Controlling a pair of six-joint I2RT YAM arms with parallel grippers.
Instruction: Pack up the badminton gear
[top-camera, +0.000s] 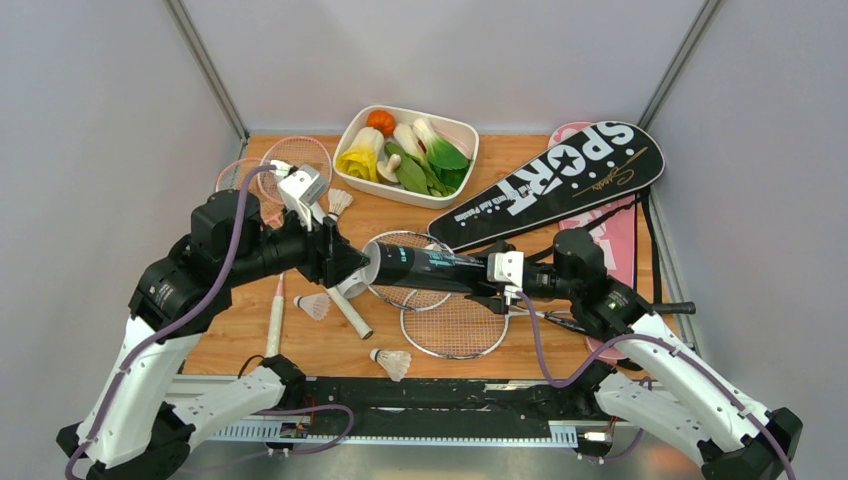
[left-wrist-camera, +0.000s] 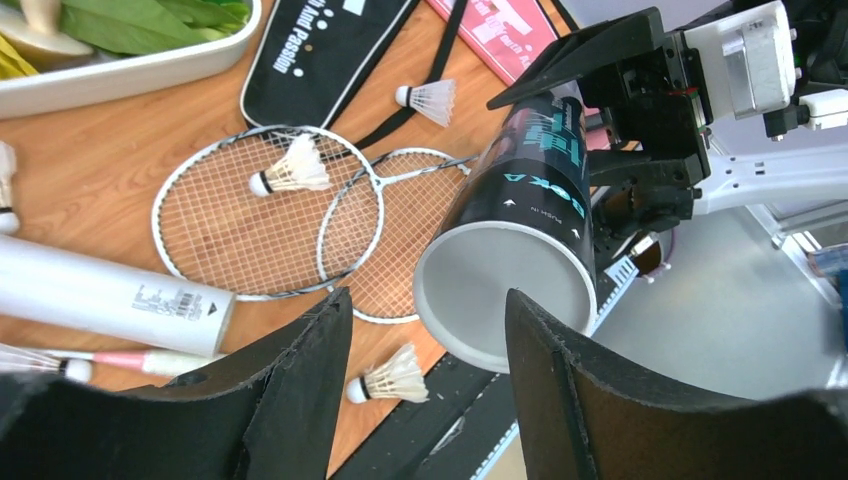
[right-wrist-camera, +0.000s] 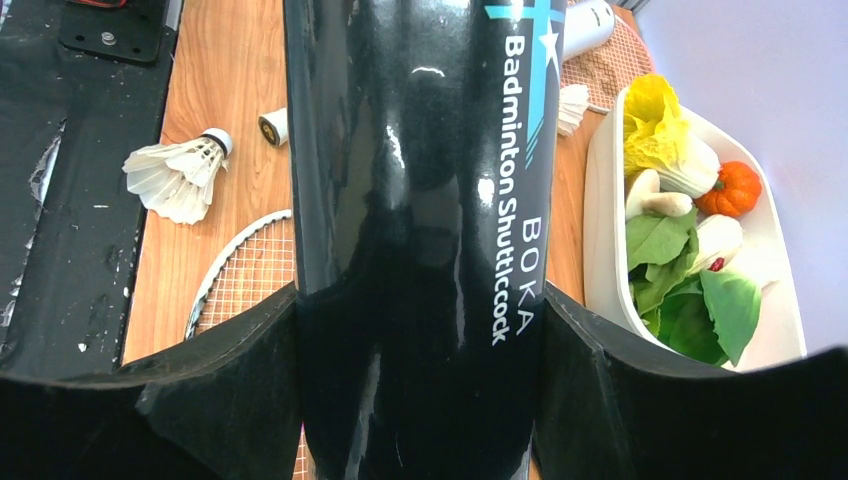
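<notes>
My right gripper (top-camera: 500, 275) is shut on a black shuttlecock tube (top-camera: 425, 270), lying near level; its open white-rimmed end faces the camera in the left wrist view (left-wrist-camera: 505, 290). My open left gripper is right at that end, fingers around its lower-left side. Shuttlecocks (top-camera: 312, 306) (left-wrist-camera: 395, 380) and overlapping rackets (top-camera: 450, 330) lie on the wood below. A white tube (left-wrist-camera: 110, 298) lies at left. The black racket bag (top-camera: 545, 185) lies over a pink bag (top-camera: 620, 250) at right.
A white bin (top-camera: 350, 180) of vegetables stands at the back. Rackets and handles crowd the left. The table's dark front edge (top-camera: 440, 400) runs below both arms.
</notes>
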